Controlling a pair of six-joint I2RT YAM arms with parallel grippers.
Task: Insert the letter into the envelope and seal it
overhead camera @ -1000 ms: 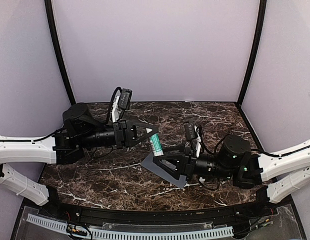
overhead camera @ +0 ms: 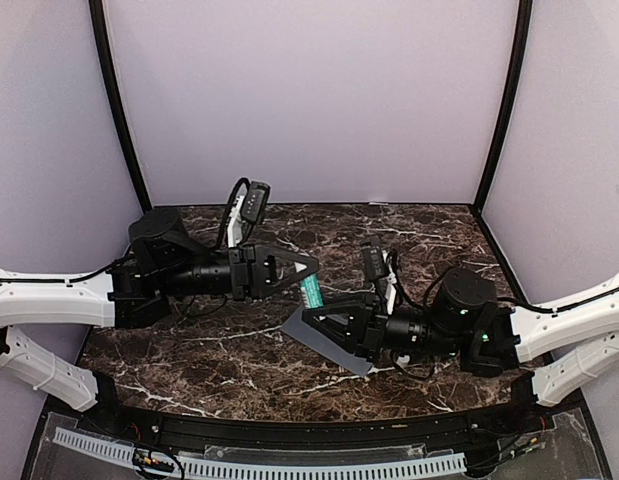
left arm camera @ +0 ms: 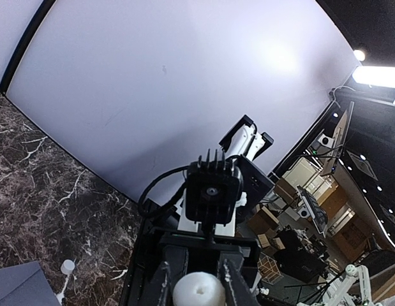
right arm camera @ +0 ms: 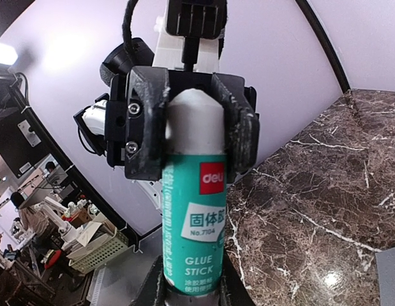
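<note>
A teal glue stick (overhead camera: 311, 292) with white ends bridges my two grippers above the table, slightly tilted in the top view. My left gripper (overhead camera: 305, 268) is shut on its upper white end (left arm camera: 198, 290). Its label faces the right wrist camera. My right gripper has its fingers (right arm camera: 233, 287) close against both sides of the stick's lower white end, shut on it. Beneath them a grey-blue envelope (overhead camera: 329, 342) lies on the marble table, partly covered by the right gripper. The letters "deli" and "GLUE STICK" can be made out.
A small white round piece (left arm camera: 67, 266) rests on the table beside the envelope. The marble table (overhead camera: 219, 370) is otherwise bare, with pale walls behind and at the sides. Both arms come in low from the sides.
The right gripper's fingers have closed in onto the glue stick's lower end. The left gripper keeps its hold, barely moved.
</note>
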